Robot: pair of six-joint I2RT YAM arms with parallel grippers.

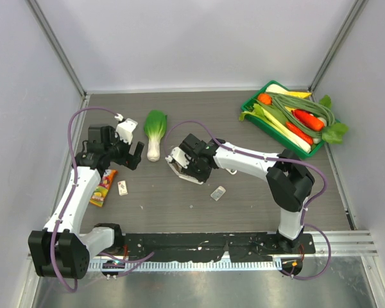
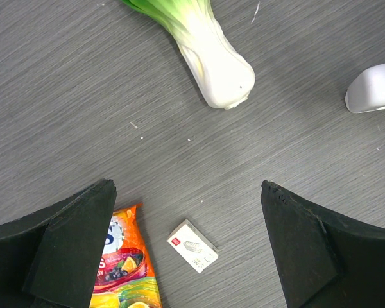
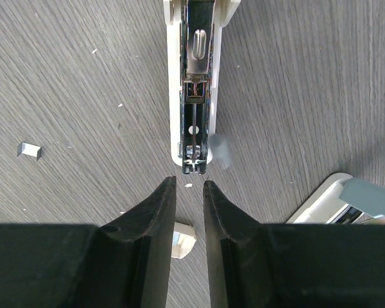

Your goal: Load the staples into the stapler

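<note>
In the right wrist view the stapler point(image 3: 194, 125) lies with its metal magazine exposed, end pointing toward my right gripper. That gripper's fingers are slightly apart just off the magazine's end, with nothing visible held between them. Off to the left lies a small shiny piece point(image 3: 29, 151), perhaps staples. A pale box point(image 3: 183, 241) is partly hidden behind the fingers; from above, a small whitish box point(image 1: 218, 192) lies right of the stapler. My left gripper is wide open and empty above the table. Below it lies a small white box point(image 2: 192, 246).
A bok choy point(image 1: 154, 135) lies between the arms, and an orange snack bag point(image 1: 102, 188) sits under the left arm. The green vegetable basket point(image 1: 249, 105) stands at the back right. A white and grey object point(image 3: 333, 196) lies beside the right gripper. The front middle is mostly clear.
</note>
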